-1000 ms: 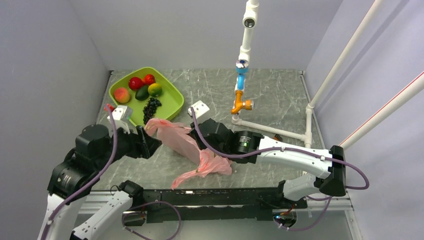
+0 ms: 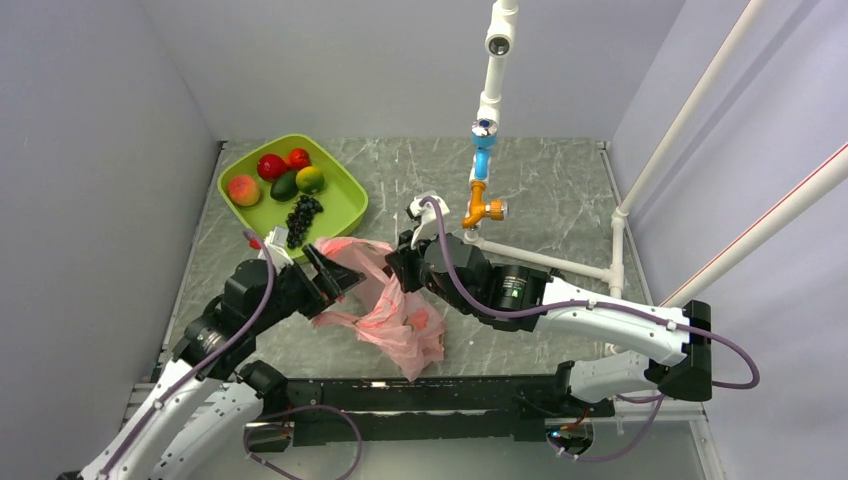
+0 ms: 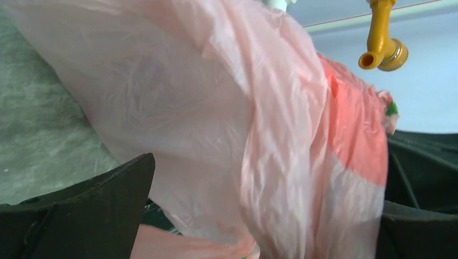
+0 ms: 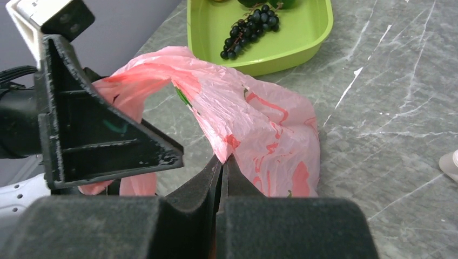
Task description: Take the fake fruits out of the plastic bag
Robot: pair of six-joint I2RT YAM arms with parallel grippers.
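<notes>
The pink plastic bag [image 2: 408,338] hangs crumpled between my two grippers, low over the counter's front middle. My right gripper is shut, with a gathered peak of the bag pinched at its fingertips. On the other side, my left gripper [image 2: 342,280] stands open against the bag's mouth. Its dark finger [image 3: 102,205] shows at the left of the left wrist view, and loose folds of the bag [image 3: 281,135] lie between the two fingers without being gripped. What the bag contains is hidden by its folds.
A green tray [image 2: 347,210] at the back left holds a peach [image 2: 243,190], black grapes [image 2: 301,218], an avocado [image 2: 284,187] and several other fruits. An orange tap [image 2: 482,208] on white pipes stands right of centre. The counter's back right is bare.
My left gripper has moved right and forward to the bag. The right gripper has shifted slightly right, and the bag now hangs longer toward the front edge. The tray has stayed put.
</notes>
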